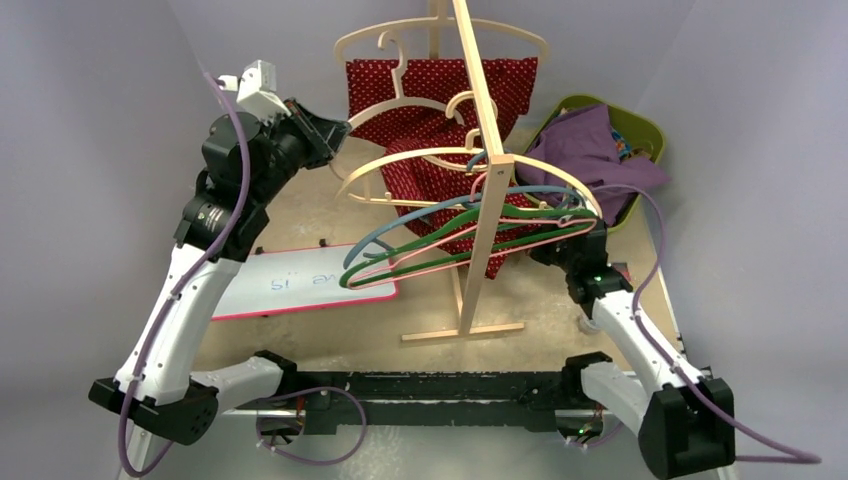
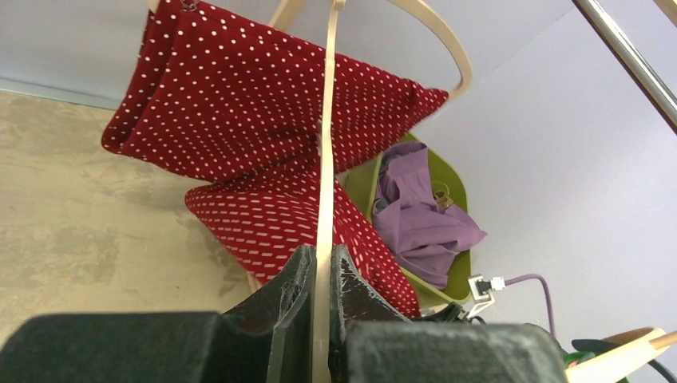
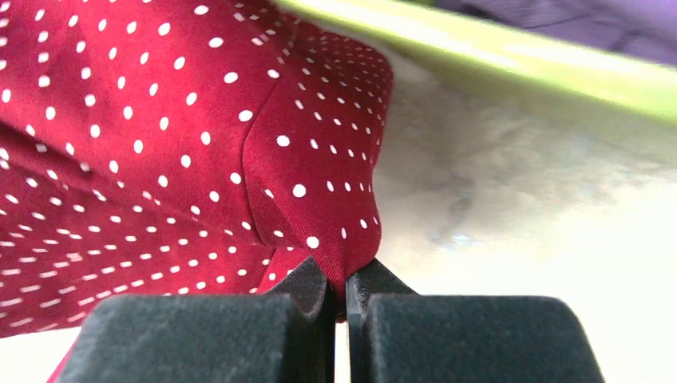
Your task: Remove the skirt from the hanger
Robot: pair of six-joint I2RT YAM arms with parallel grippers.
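My left gripper is shut on a pale wooden hanger (image 2: 326, 159), whose hook (image 1: 388, 42) stands up in the top view. Below and behind this hanger stretches a red skirt with white dots (image 2: 263, 231). My right gripper is shut on a pinched fold of dotted red cloth (image 3: 311, 159), low and to the right of the rack. Whether any of the skirt is still fixed to the hanger cannot be told. A second stretch of dotted red cloth (image 2: 239, 96) hangs at the back from another wooden hanger (image 1: 440, 22).
The wooden rack (image 1: 480, 240) stands between my arms. Green (image 1: 420, 245), blue and pink hangers crowd its front. At the back right is a green bin (image 1: 655, 140) holding purple cloth (image 1: 590, 160). A whiteboard (image 1: 300, 280) lies on the floor at left.
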